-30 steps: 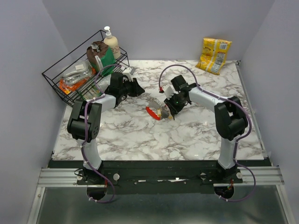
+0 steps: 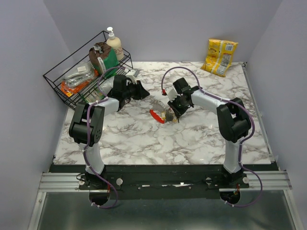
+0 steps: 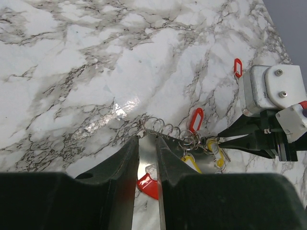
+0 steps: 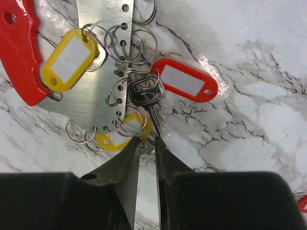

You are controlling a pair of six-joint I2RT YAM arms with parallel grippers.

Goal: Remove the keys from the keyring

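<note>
The keyring holder, a steel plate (image 4: 84, 96) with a red handle (image 4: 24, 57), lies mid-table with many rings along its edge. On or at it are yellow tags (image 4: 68, 60), a red tag (image 4: 184, 80) and a black-headed key (image 4: 145, 93). My right gripper (image 2: 175, 114) is down at the plate's lower rings, its fingertips close together over the key's shaft; whether anything is between them is unclear. My left gripper (image 2: 143, 95) hovers up and left of the holder, fingertips slightly apart, nothing visible held.
A wire rack (image 2: 55, 76) with bags and a bottle stands at the back left, a yellow bag (image 2: 219, 55) at the back right. Another red tag (image 3: 238, 67) lies apart. The front of the table is clear.
My right arm has shifted very slightly over the last second around the holder. The left arm and holder look unchanged.
</note>
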